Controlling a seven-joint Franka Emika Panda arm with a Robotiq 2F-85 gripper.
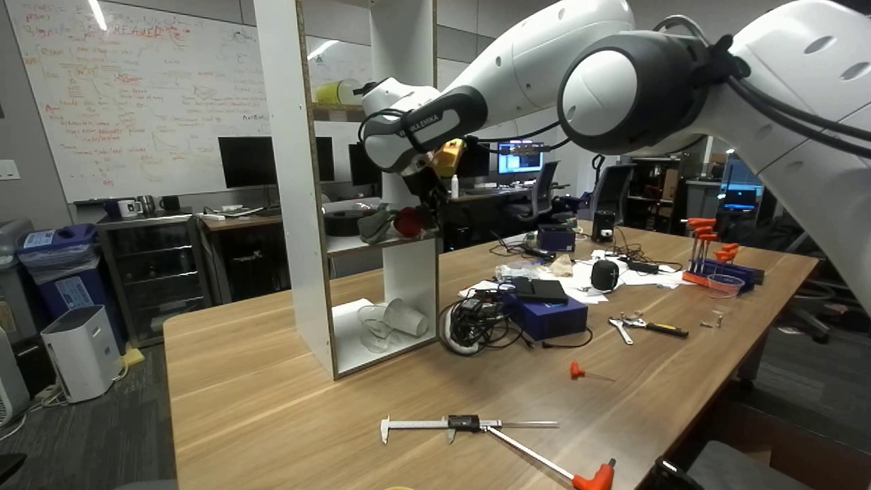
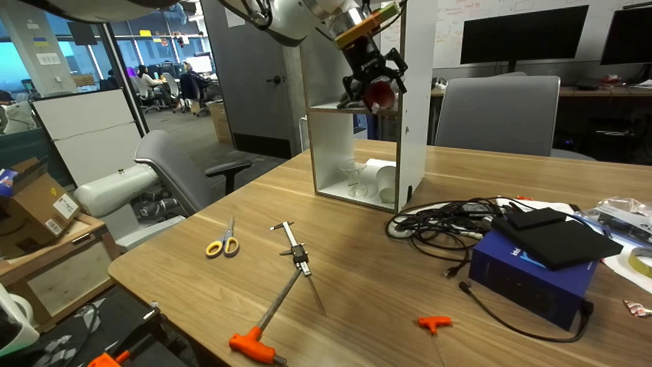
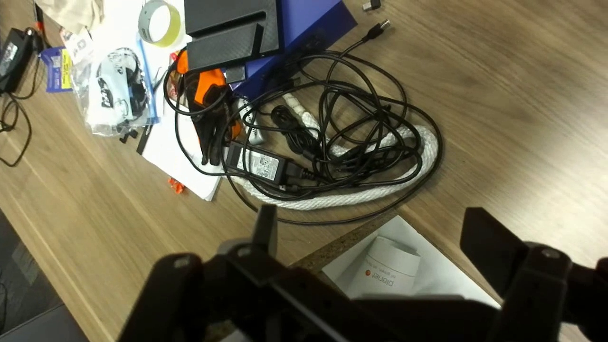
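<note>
In exterior view 2 my gripper stands open at the middle shelf, with a red round object just below and behind it. Exterior view 1 shows my gripper angled down at the shelf's right edge, close beside the red object. A grey-green item lies left of the red one. Whether the fingers touch the red object cannot be told. In the wrist view the fingers are wide apart, and the red object is out of sight. A white cup lies on the bottom shelf beneath.
The shelf unit's white side panel stands left of the arm. A clear cup is on the bottom shelf. Tangled black cables and a blue box lie nearby. Calipers and scissors rest on the table.
</note>
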